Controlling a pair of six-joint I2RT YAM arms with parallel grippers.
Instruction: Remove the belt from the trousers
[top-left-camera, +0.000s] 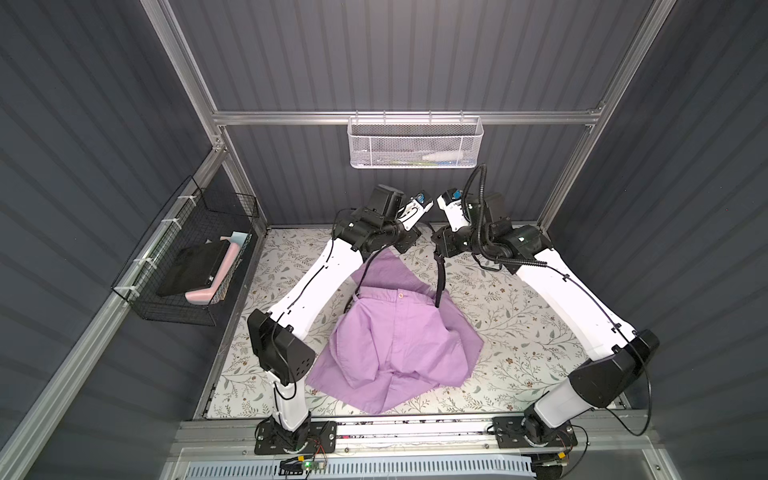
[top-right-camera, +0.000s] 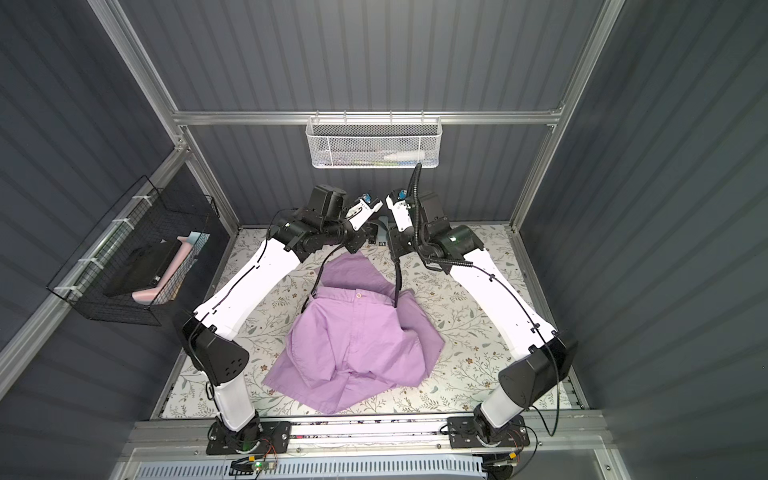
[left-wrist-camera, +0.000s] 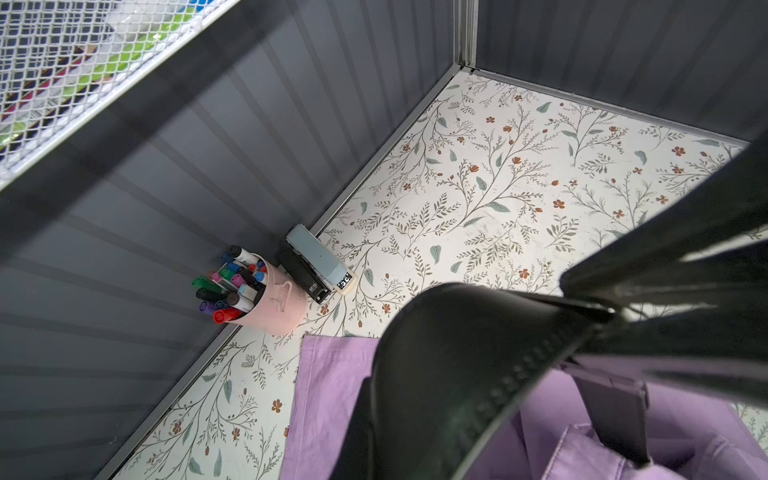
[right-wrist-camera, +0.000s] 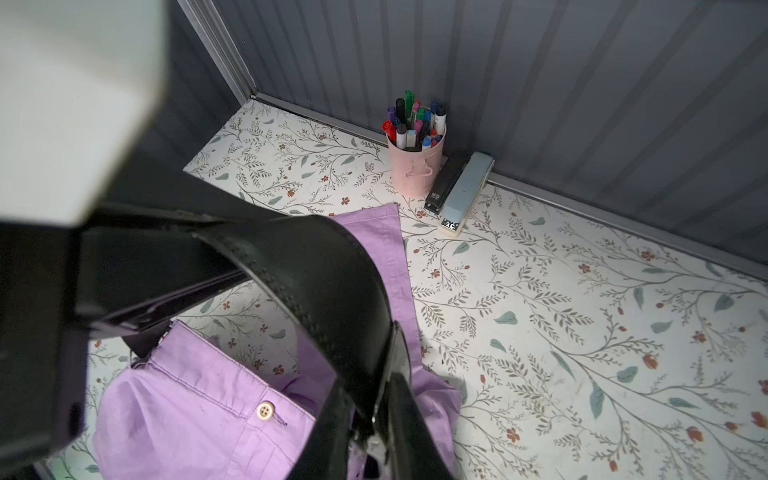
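Note:
The lilac trousers (top-left-camera: 392, 336) lie on the patterned surface, waistband across the middle. A black belt (top-left-camera: 441, 280) rises from the waistband's right side to my right gripper (top-left-camera: 437, 242). Another strand runs from the left side up to my left gripper (top-left-camera: 410, 238), which is shut on it, though its fingertips are mostly hidden. In the right wrist view, the belt (right-wrist-camera: 336, 288) curves down between the parted fingers of my right gripper. Up close in the left wrist view, the belt's curve (left-wrist-camera: 472, 352) covers much of the trousers (left-wrist-camera: 324, 392).
A pink cup (right-wrist-camera: 416, 172) of pens and a stapler (right-wrist-camera: 466, 192) stand against the back wall. A white mesh basket (top-left-camera: 416, 148) hangs above them. A black wire basket (top-left-camera: 172, 300) is on the left; the surface right of the trousers is clear.

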